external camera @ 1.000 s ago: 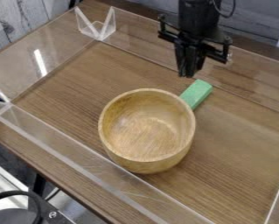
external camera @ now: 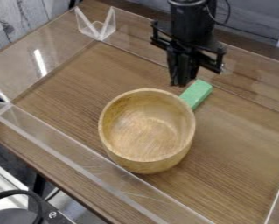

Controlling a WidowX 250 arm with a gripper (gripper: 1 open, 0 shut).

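Observation:
My gripper (external camera: 180,77) hangs from the dark arm at the top centre, its tip above the wooden surface and just behind the green block. It looks shut, with nothing seen between its fingers. The green block (external camera: 198,93) lies flat, tilted diagonally, beside the right rim of a large empty tan bowl (external camera: 148,144) in the lower middle.
A clear angular object (external camera: 94,24) stands at the top left. The wooden table (external camera: 59,96) is open to the left and right of the bowl. Dark cables or hardware lie at the bottom-left edge.
My gripper has moved slightly down and to the left in the picture, toward the bowl. The bowl and block look unmoved.

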